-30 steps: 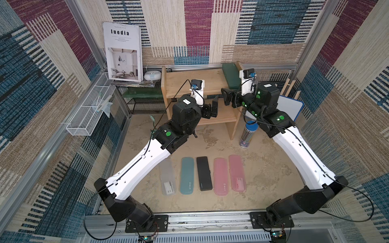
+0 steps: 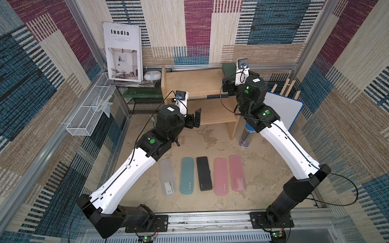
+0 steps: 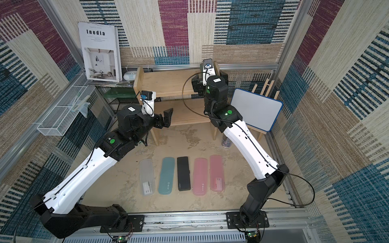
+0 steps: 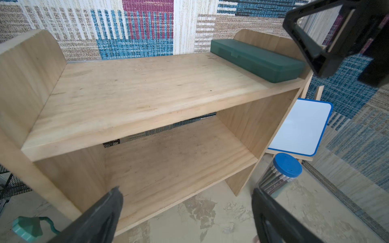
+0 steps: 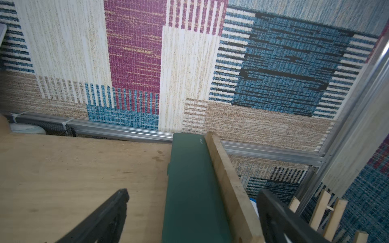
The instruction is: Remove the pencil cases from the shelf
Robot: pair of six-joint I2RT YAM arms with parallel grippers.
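A dark green pencil case (image 4: 259,60) lies along the right end of the wooden shelf's top board (image 4: 141,89). Over it, in the right wrist view, my right gripper is open; the green case (image 5: 194,190) appears between its fingers, with no grip on it. My left gripper stands open and empty in front of the shelf's left part. On the table lie a clear case (image 2: 167,177), a teal case (image 2: 186,175), a black case (image 2: 204,173), a pink case (image 2: 220,176) and another pink case (image 2: 237,173), side by side.
The shelf's lower board (image 4: 174,158) is bare. To the right stand a blue-lidded jar (image 4: 286,165) and a whiteboard on an easel (image 3: 257,109). A wire basket (image 2: 90,117) hangs at the left. Bare table lies right of the cases.
My right gripper has moved up and back over the shelf's top right end, now hiding part of the green case. The left arm has drawn away to the left.
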